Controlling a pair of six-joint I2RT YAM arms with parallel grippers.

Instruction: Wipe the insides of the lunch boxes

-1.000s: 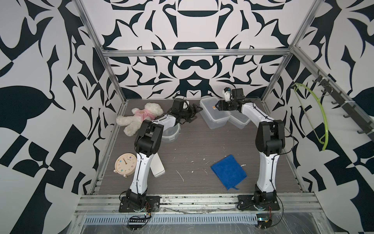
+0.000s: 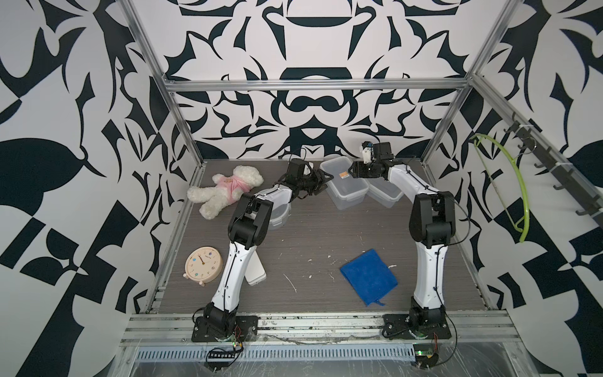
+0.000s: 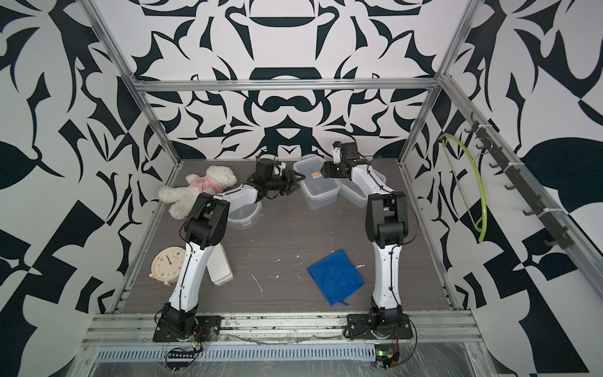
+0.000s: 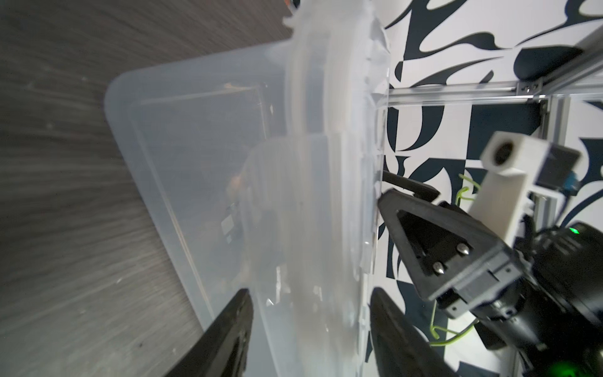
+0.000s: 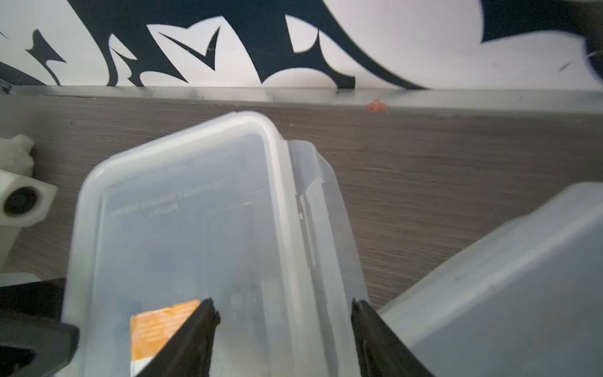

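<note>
A clear rectangular lunch box [image 2: 346,191] with an orange-and-white label stands at the back, between both grippers. A second clear box [image 2: 384,191] sits right beside it, partly under the right arm. Below the left forearm is a third clear container [image 2: 280,217]. My left gripper is at the middle box's left side, fingers apart, the box's side and rim showing between them. Open over that box's right rim is my right gripper, holding nothing. Whether its fingers touch the rim cannot be told. The blue cloth [image 2: 369,277] lies flat at front right.
A white teddy bear [image 2: 225,190] lies at the back left. A round clock [image 2: 203,264] and a white flat object [image 2: 255,269] are at front left. Small scraps dot the table's otherwise clear middle.
My left gripper has moved right, up to the middle box. That box shifted slightly left.
</note>
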